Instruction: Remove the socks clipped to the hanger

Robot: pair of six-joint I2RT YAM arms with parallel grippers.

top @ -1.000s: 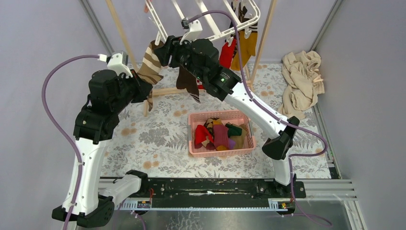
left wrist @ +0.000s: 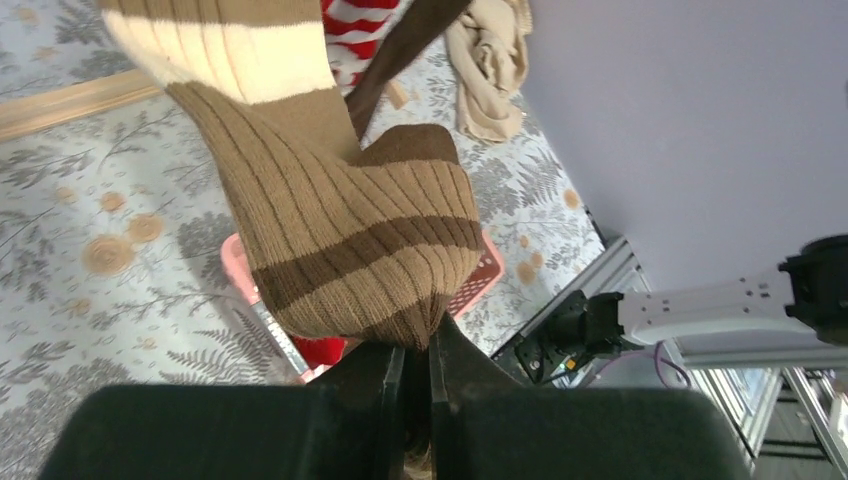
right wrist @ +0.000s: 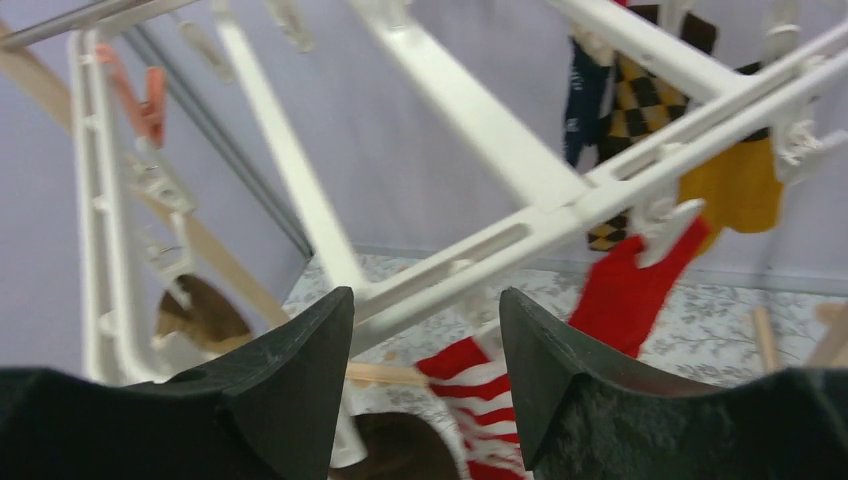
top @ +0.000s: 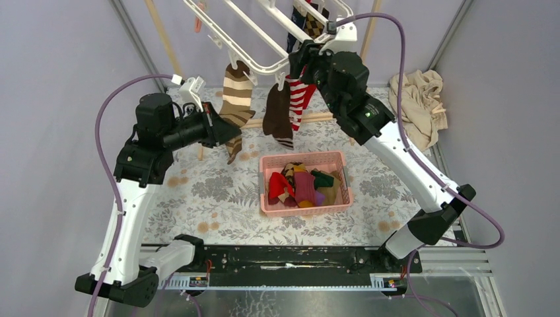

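My left gripper is shut on the lower part of a brown and cream striped sock [left wrist: 350, 210]. In the top view, that sock [top: 236, 92] still reaches up to the front left corner of the white hanger [top: 264, 69]. A dark brown sock [top: 277, 109] and a red-and-white striped sock [top: 297, 99] hang to its right. My right gripper is at the hanger's front rail [right wrist: 450, 265], its fingers apart on either side of the rail's near end. No sock shows between those fingers.
Below stands a pink basket [top: 304, 211] with several socks in it. More socks, among them a checkered one [right wrist: 645, 105], hang farther back. A beige cloth [top: 419, 99] lies at the right. The patterned floor around the basket is clear.
My right gripper has moved right and the hanger has shifted and turned with its socks. The left gripper has shifted slightly right, keeping the striped sock.
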